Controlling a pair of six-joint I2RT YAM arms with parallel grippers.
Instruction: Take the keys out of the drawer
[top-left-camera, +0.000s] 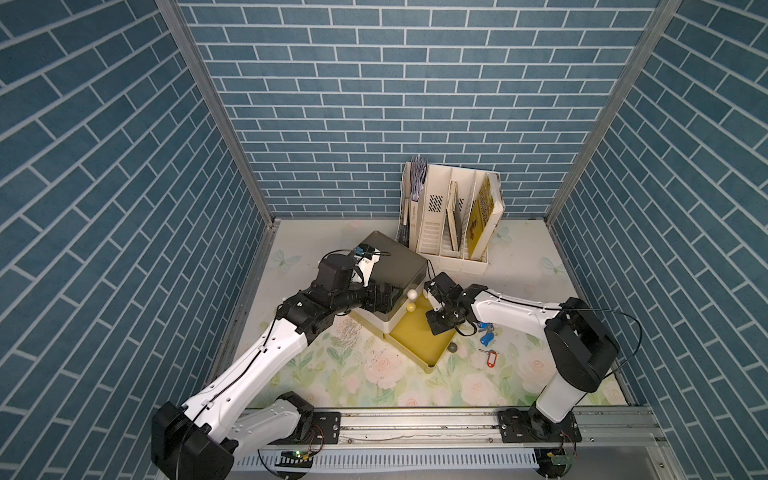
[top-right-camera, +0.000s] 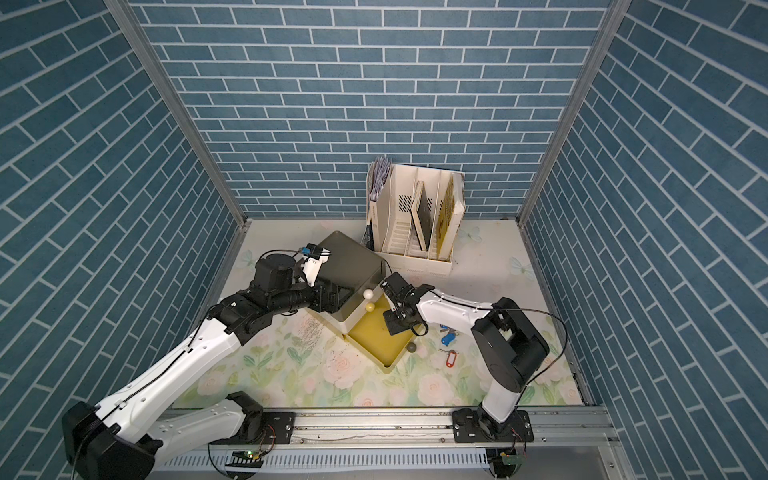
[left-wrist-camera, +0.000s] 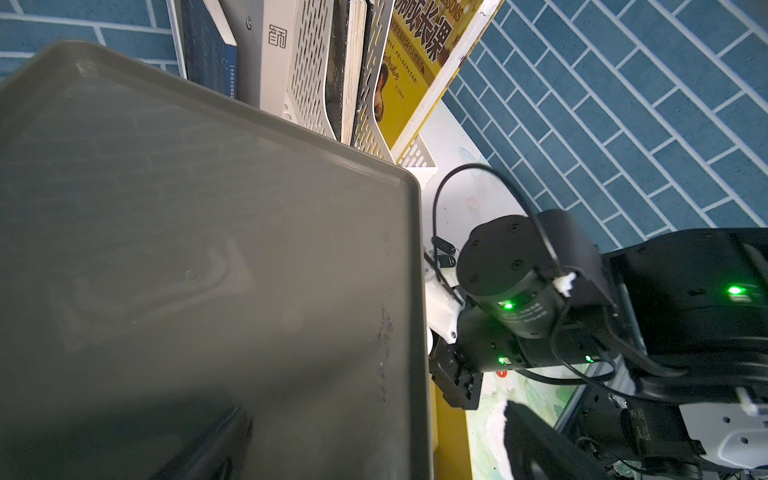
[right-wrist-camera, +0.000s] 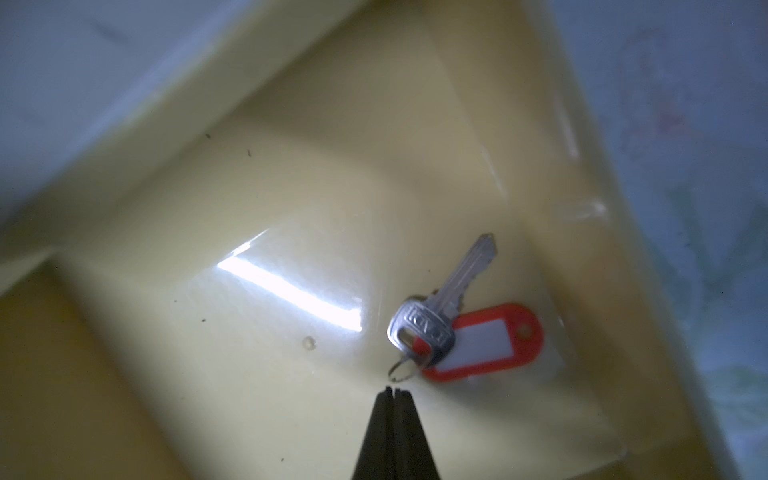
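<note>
In the right wrist view a silver key (right-wrist-camera: 461, 281) lies in the yellow drawer (right-wrist-camera: 264, 416), its head over the end of a red tag (right-wrist-camera: 524, 340) with a white label. A small ring (right-wrist-camera: 400, 370) hangs at the key's head. My right gripper is shut with nothing between its fingers; its tips appear just below the ring. From above, the right gripper (top-left-camera: 434, 324) is over the drawer and hides these keys. My left gripper stands open, its fingers wide apart at the grey cabinet (left-wrist-camera: 240, 264), nothing visibly held.
On the table right of the drawer lie blue-tagged keys (top-left-camera: 487, 338) and another red-tagged key (top-left-camera: 491, 359). A dark round object (top-left-camera: 453, 347) sits by the drawer's edge. A white file rack (top-left-camera: 454, 260) with books stands behind.
</note>
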